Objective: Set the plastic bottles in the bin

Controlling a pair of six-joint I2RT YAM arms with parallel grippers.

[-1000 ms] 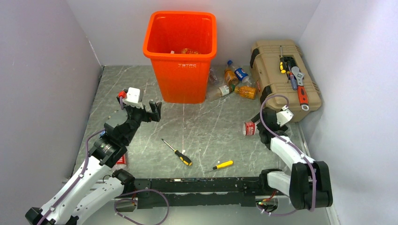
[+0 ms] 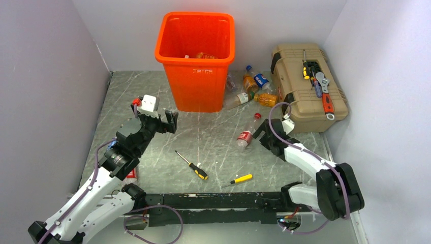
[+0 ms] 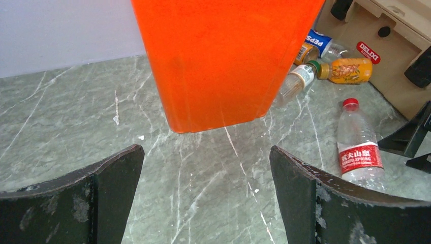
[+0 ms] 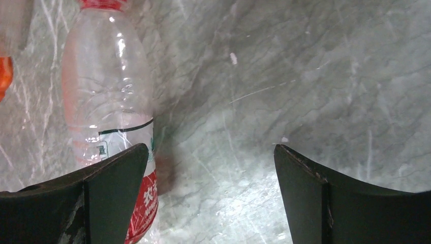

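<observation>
A clear water bottle with red cap and label [image 2: 246, 133] [image 3: 362, 157] [image 4: 109, 76] lies on the table beside my right gripper [image 2: 263, 133], which is open with that bottle by its left finger. My left gripper [image 2: 167, 122] hangs open and empty over the table's left part, facing the orange bin [image 2: 194, 86] [image 3: 213, 76], which has some bottles inside. More bottles cluster right of the bin: a Pepsi bottle [image 2: 262, 80], an orange juice bottle [image 2: 266, 99] and a bottle with white label [image 2: 237, 100].
A tan toolbox [image 2: 300, 101] with tools on top stands at the right. A screwdriver [image 2: 198, 171] and a small yellow-handled tool [image 2: 243, 178] lie near the front edge. Another red-labelled item [image 2: 130, 174] is partly hidden by the left arm.
The red-labelled bottle has moved left and now lies exposed along the table, cap toward the back. My right gripper has shifted left from beside the toolbox. The left arm moved very slightly.
</observation>
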